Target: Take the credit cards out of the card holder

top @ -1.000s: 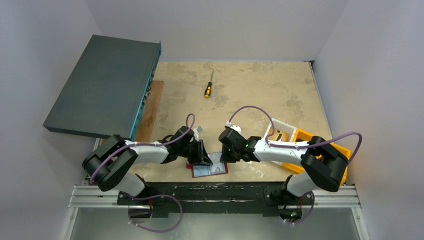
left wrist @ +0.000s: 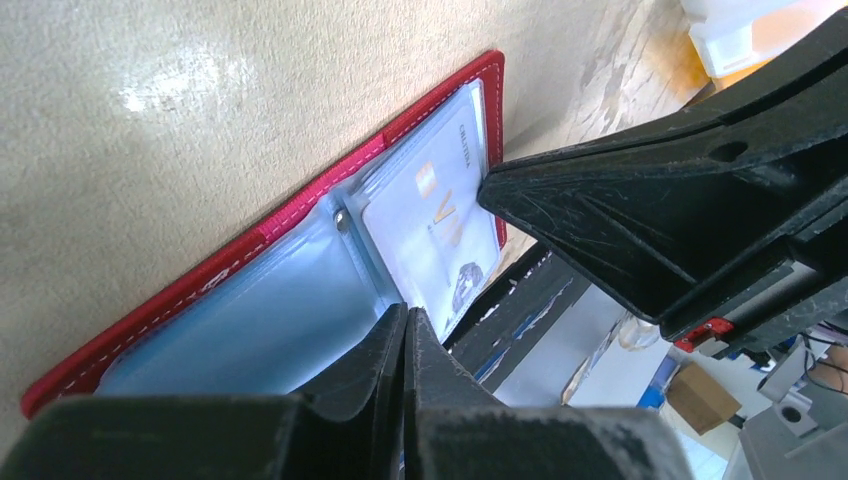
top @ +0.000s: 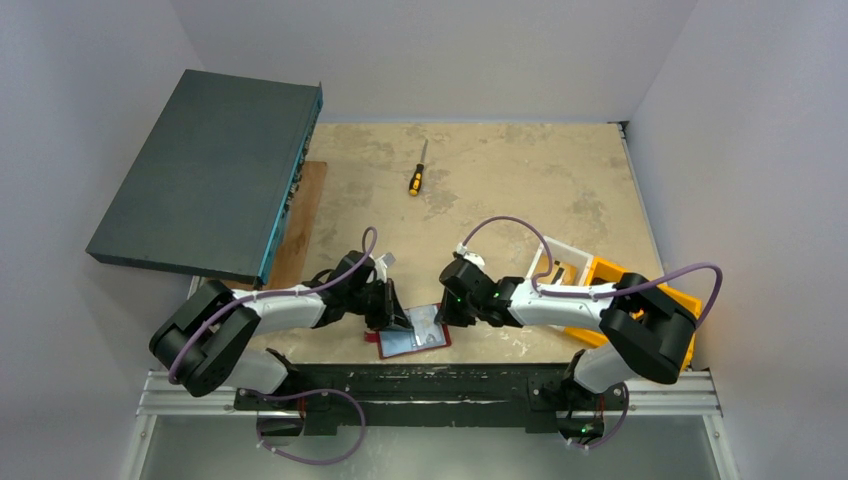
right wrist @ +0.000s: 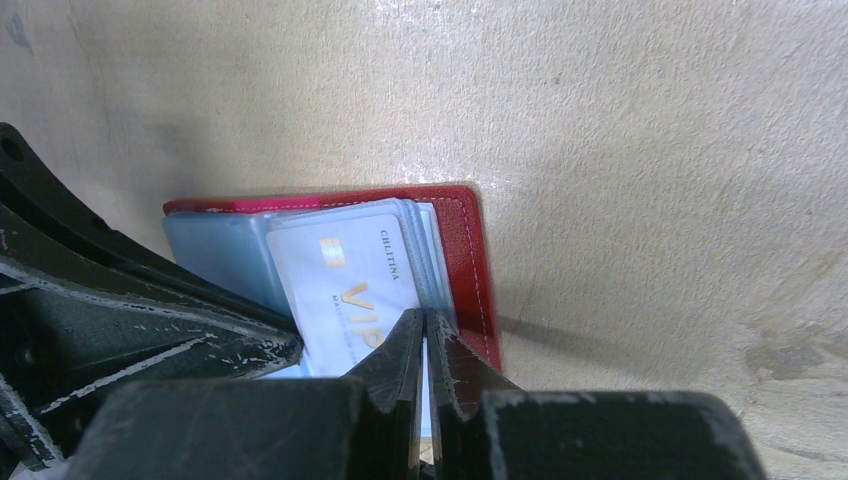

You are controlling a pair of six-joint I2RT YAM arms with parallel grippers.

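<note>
The card holder (top: 416,350) lies open on the table near its front edge, with a red stitched border and clear plastic sleeves. A white card (right wrist: 345,275) printed with gold VIP letters sits in the sleeves on the holder's right half. My left gripper is shut above the holder, its tips near the card's inner edge; nothing shows between them. My right gripper is shut at the sleeves' outer side, by the card's right edge. Whether thin plastic is caught in its tips cannot be made out. Both fingertips hide parts of the holder.
A screwdriver (top: 416,180) lies farther back. On the right, partly under my right arm, stand a white box (top: 568,253) and a yellow bin (top: 605,268). A large dark cabinet (top: 215,170) stands at the left. The table's middle is bare.
My left gripper has moved left. Its fingers closed by the inner edge of the white card but didn't catch it. The holder now lies slightly farther left than a second ago. My right gripper has shifted a little.
</note>
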